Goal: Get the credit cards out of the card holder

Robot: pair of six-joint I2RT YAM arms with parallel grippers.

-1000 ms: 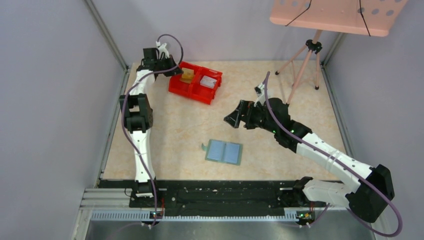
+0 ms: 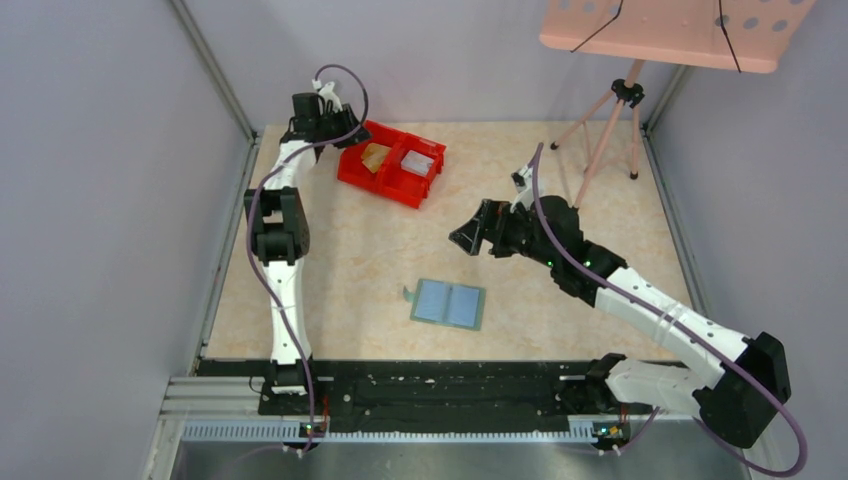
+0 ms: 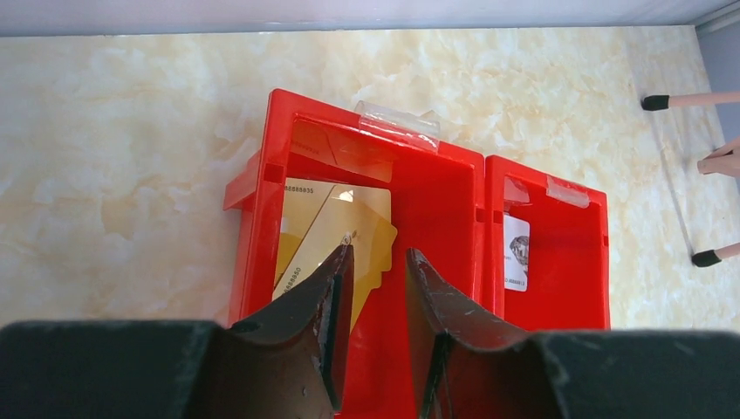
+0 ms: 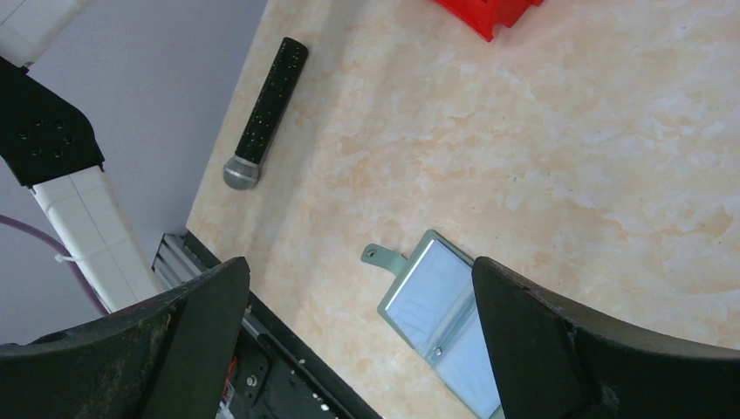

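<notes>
The card holder (image 2: 447,304), a grey-green case with two pale blue panels, lies open and flat on the table. No card shows on its panels. Several gold cards (image 3: 340,229) lie overlapping in the left compartment of a red bin (image 2: 388,190); a white card (image 3: 516,253) is in the right one. Over the gold cards, my left gripper stands part open, and gold card edges and red bin floor show between its fingertips. My right gripper is wide open and empty, above the table to the holder's upper right in the top view.
A black microphone (image 4: 271,100) with a silver head lies at the left edge, under the left arm. At the back right a pink tripod stand (image 2: 600,150) rises from the table. Bare table surrounds the holder.
My left gripper has shifted slightly right over the bin. The gold patch in the left compartment looks different, with a card now lying at a slant. The holder and right arm stay nearly still.
</notes>
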